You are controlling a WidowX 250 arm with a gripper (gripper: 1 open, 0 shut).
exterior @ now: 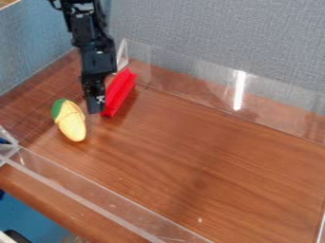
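The black gripper [94,104] points down at the back left of the wooden floor, shut, with nothing visible between its fingers. Just right of it lies a long red block [120,92], close against it or touching. A yellow corn-like toy with a green top [70,123] lies to the front left of the gripper.
Clear plastic walls [238,90] border the wooden floor [216,161]. The centre and right of the floor are bare. A grey padded wall stands behind, a blue one at the left.
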